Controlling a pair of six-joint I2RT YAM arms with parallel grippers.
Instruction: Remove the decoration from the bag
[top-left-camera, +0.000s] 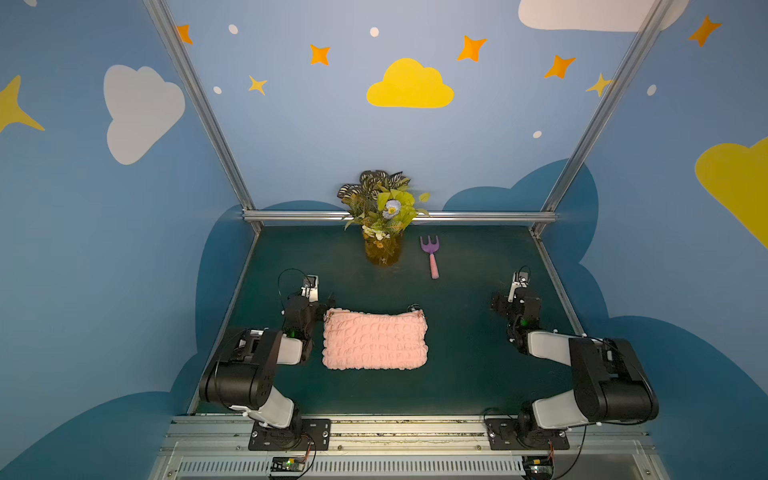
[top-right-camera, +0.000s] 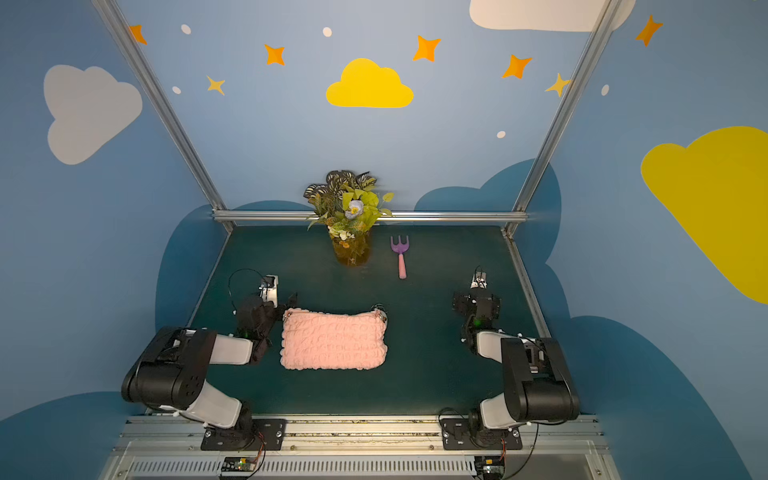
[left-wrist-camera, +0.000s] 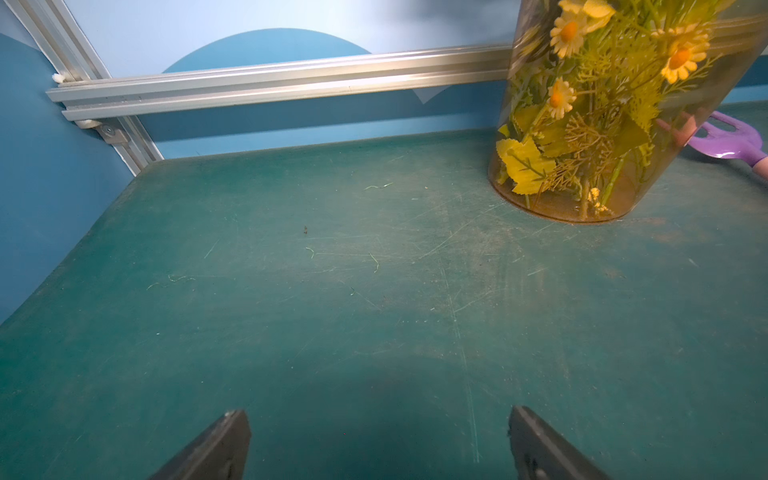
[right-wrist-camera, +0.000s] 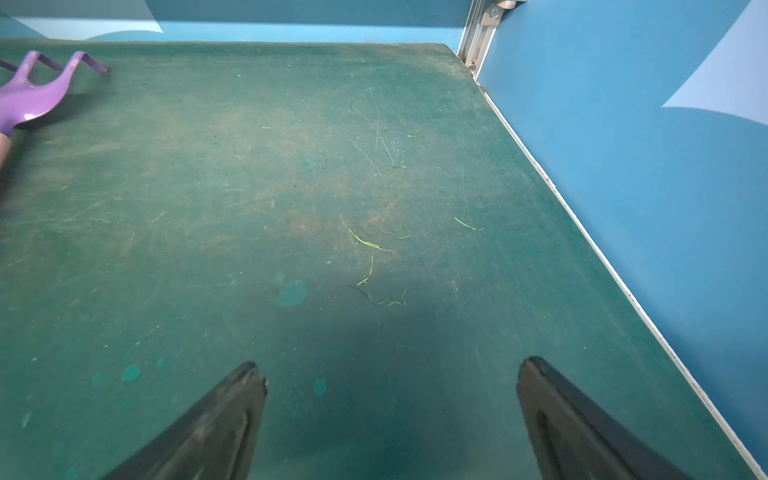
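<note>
A puffy pink bag (top-left-camera: 374, 341) lies flat on the green table, between the two arms and nearer the front. At its upper right corner sits a small dark, ring-like piece (top-left-camera: 413, 308); whether this is the decoration I cannot tell at this size. My left gripper is open and empty, close by the bag's upper left corner in the top views. Well to the right of the bag, my right gripper also stands open, with only bare table between its fingers. Neither wrist view includes the bag.
A brownish glass vase (top-left-camera: 384, 249) with flowers and leaves stands at the back, behind the bag. Right of it lies a small purple fork (top-left-camera: 430, 246) with a pink handle. Bare table separates the bag from my right arm. Walls close off the back and sides.
</note>
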